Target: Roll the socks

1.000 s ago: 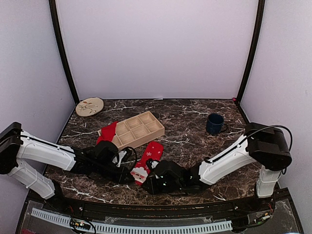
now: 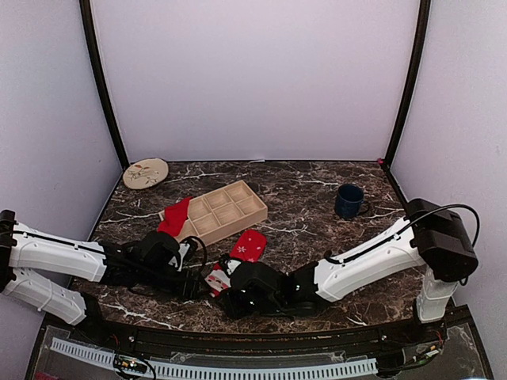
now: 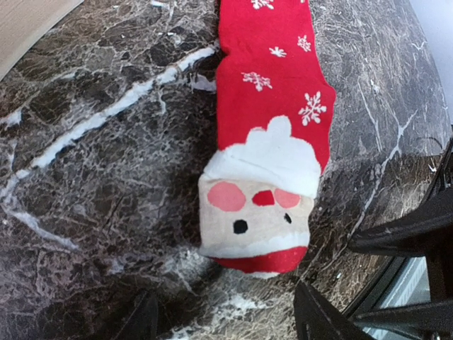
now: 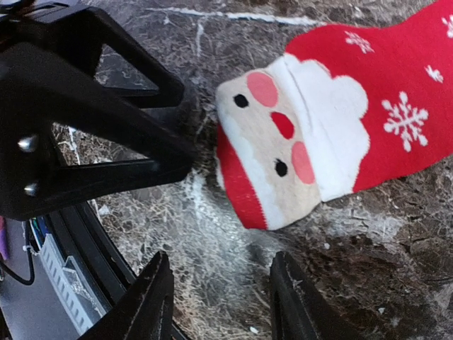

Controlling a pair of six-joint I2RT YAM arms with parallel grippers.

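Note:
A red sock [image 2: 250,245] with white snowflakes lies flat and lengthwise on the dark marbled table. Its near end bears a Santa face [image 3: 256,219] and a red edge, pointing towards the robot. From the left wrist, this end sits just beyond my left gripper, whose fingers are spread with nothing between them. My right gripper is also open and empty, its fingertips a little short of the face end. In the top view the right arm covers part of the sock's middle, and both grippers are close together at its near end.
A wooden compartment box [image 2: 226,212] stands behind the sock, with red cloth [image 2: 175,216] over its left end. A plate [image 2: 146,173] lies at the back left and a dark blue mug [image 2: 348,201] at the back right. Between box and mug the table is clear.
My right gripper has shifted left, and its arm now hides more of the sock. The left gripper has drawn slightly left, away from the sock. Both remain empty.

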